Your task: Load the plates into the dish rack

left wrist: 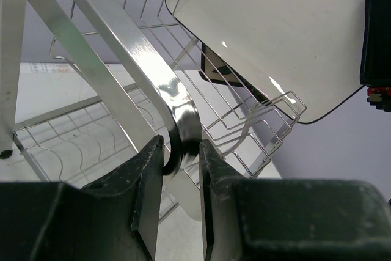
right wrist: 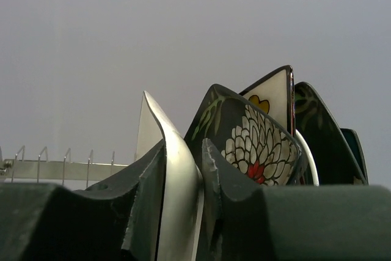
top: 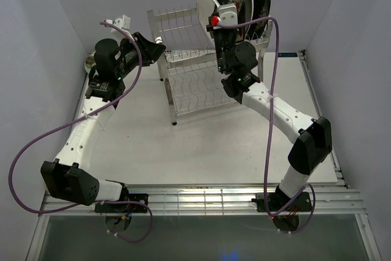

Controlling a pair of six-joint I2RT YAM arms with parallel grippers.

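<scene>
The steel dish rack (top: pixel 183 60) has two tiers, with several dark floral plates (right wrist: pixel 256 151) upright at the right of its upper tier. A white plate (top: pixel 204 1) stands left of them; my right gripper is shut on its edge. My left gripper is shut on the curved steel bar at the rack's upper left corner, as the left wrist view shows. In that view the white plate (left wrist: pixel 275 29) rests in the wire slots at upper right.
The upper tier's left slots and the lower tier (top: pixel 198 90) are empty. The table (top: pixel 208 157) in front of the rack is clear. Grey walls stand on both sides.
</scene>
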